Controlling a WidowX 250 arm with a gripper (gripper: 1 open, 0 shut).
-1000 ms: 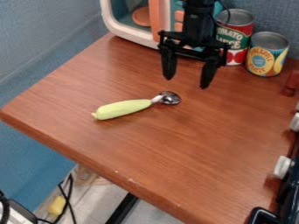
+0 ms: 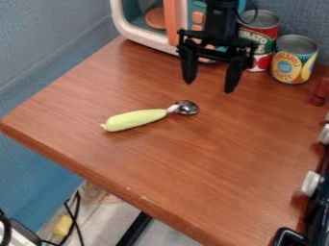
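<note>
The black gripper (image 2: 210,79) hangs over the back of the wooden table (image 2: 154,173), its two fingers spread apart with nothing visible between them. In front of it and lower left, a metal spoon with a thick pale green handle (image 2: 134,118) lies on the table, its bowl (image 2: 184,108) at the right end.
A toy microwave (image 2: 135,14) stands at the back, beside a tomato can (image 2: 257,46) and a yellow-labelled can (image 2: 293,61). A red object (image 2: 321,91) is at the right edge, with black-and-white equipment (image 2: 303,216) below. The table's front is clear.
The gripper has shifted very slightly to the right. The objects on the table are unchanged.
</note>
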